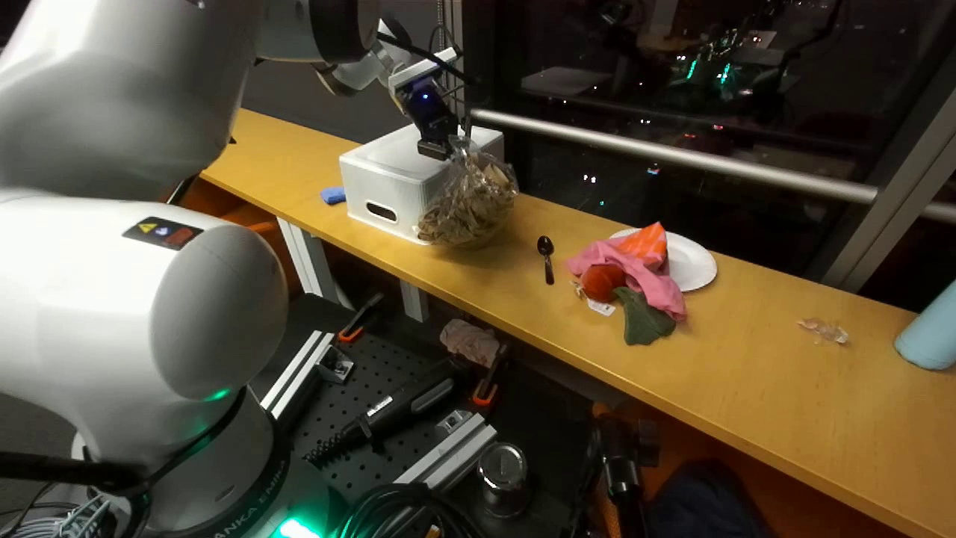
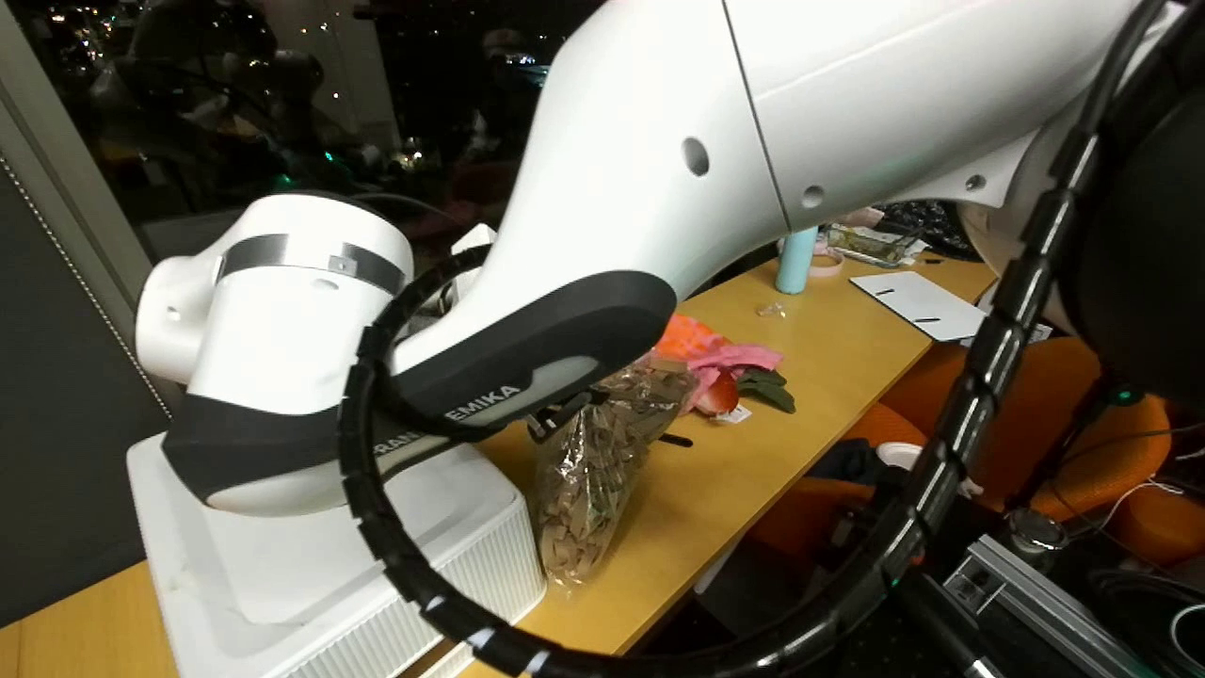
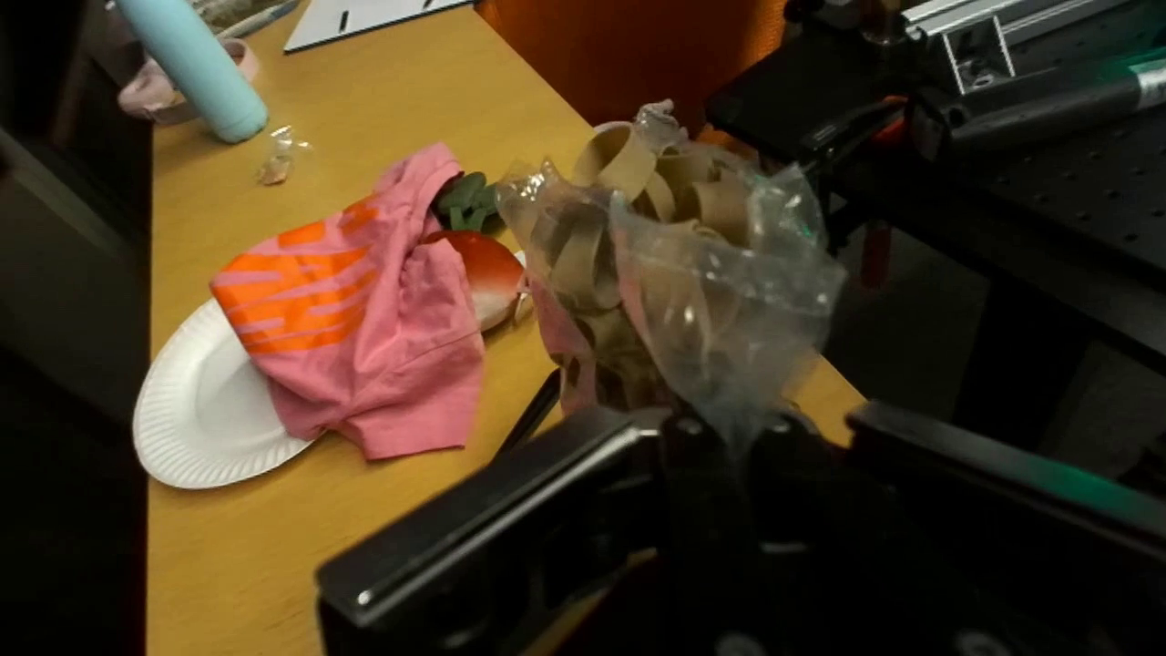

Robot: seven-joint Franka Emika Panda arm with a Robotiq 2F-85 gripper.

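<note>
A clear plastic bag of curled brown strips (image 1: 470, 202) hangs from my gripper (image 1: 448, 146), in front of the white box's right end. In the wrist view the bag (image 3: 700, 235) rises beyond the fingertips, its thin film running down into the gripper, which is shut on it. Exterior view 2 has the bag (image 2: 587, 486) between the box and the spoon's side of the table, the arm covering most of the gripper. Whether the bag's bottom touches the table, I cannot tell.
An upturned white box (image 1: 385, 179) stands beside the bag. Rightward lie a dark spoon (image 1: 547, 258), a pink cloth (image 1: 659, 285), a red item (image 1: 602, 282) and a white plate (image 1: 694, 261). A light blue bottle (image 1: 933, 336) is at the far right. A small crumpled clear wrapper lies between the plate and the bottle.
</note>
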